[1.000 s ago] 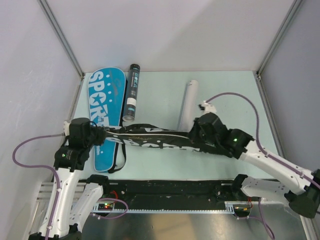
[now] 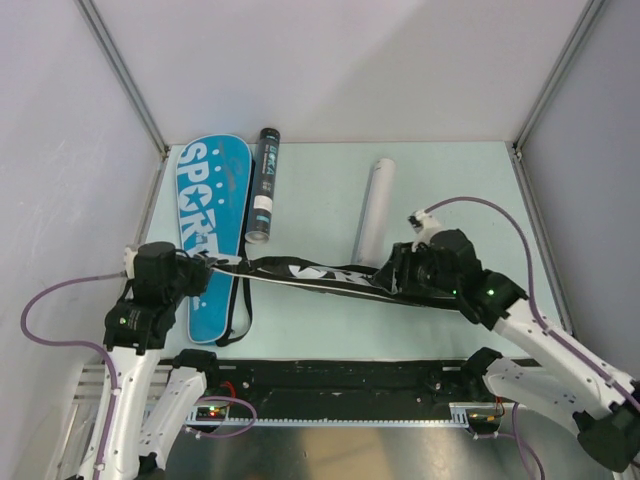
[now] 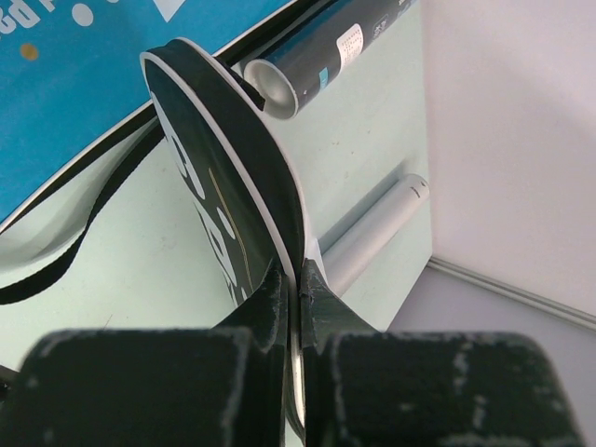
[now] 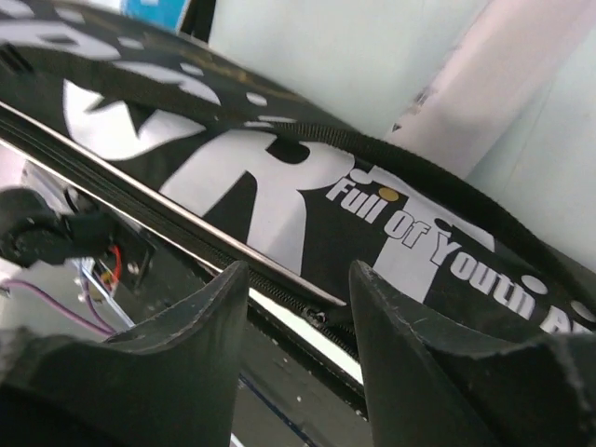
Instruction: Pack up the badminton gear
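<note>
A long black bag [image 2: 320, 280] with white lettering and a zipper stretches sideways across the table. My left gripper is shut on its left end. My right gripper hangs over the bag's right part, fingers apart, near the zipper [image 4: 317, 317]; the view is blurred. A blue SPORT racket bag [image 2: 210, 200] lies upright along the table's left side, with a black strap. A dark shuttlecock tube [image 2: 264, 185] lies beside it, and a white tube [image 2: 375, 210] lies behind the black bag.
The pale tabletop [image 2: 460, 180] is clear at the back right and along the front middle. Walls enclose the back and both sides. A dark gap runs along the front edge.
The bag's shape has shifted slightly; my left gripper still holds its end.
</note>
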